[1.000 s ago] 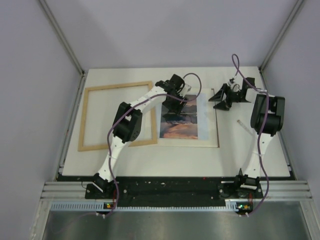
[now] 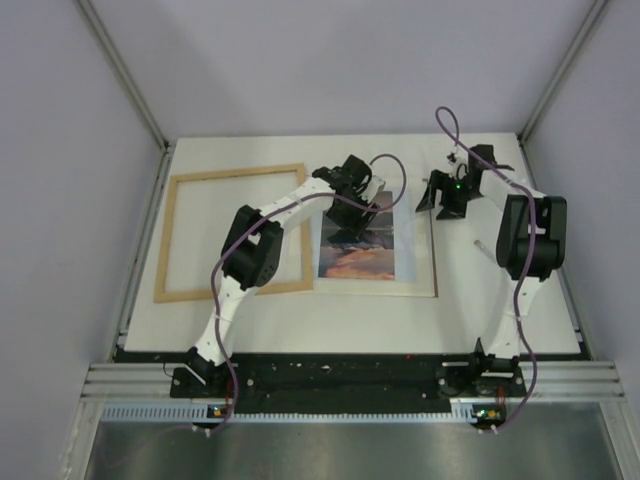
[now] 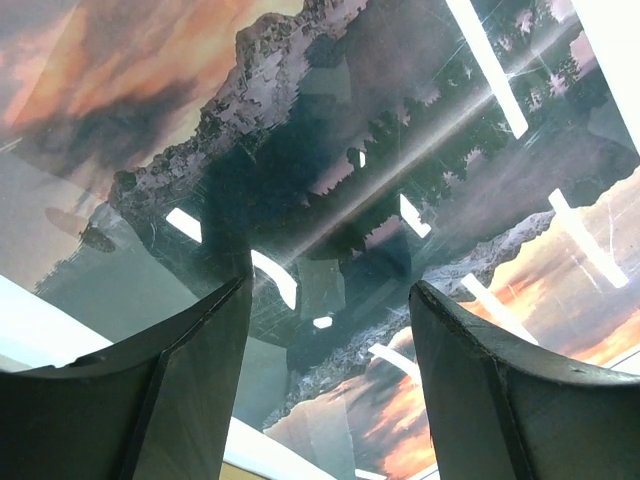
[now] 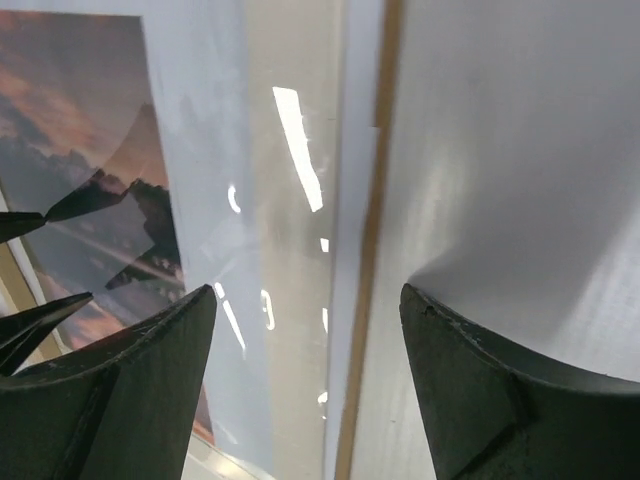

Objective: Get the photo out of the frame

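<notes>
The photo (image 2: 355, 260), a sunset landscape with a pale margin, lies under a glossy clear sheet on a cream backing board (image 2: 425, 270) at the table's middle. The empty wooden frame (image 2: 165, 235) lies at the left. My left gripper is open just over the photo, its fingertips at the reflective surface. My right gripper stands part open over the board's right edge, with the thin brown edge (image 4: 371, 230) between its fingers; whether it grips anything is not visible.
A small pale stick-like object (image 2: 485, 252) lies on the white table (image 2: 500, 300) to the right. Bare table runs along the front and back. Side walls bound the workspace.
My right gripper has moved left toward the board's right edge since a second ago. The left arm has shifted very slightly; the photo and board look almost unchanged.
</notes>
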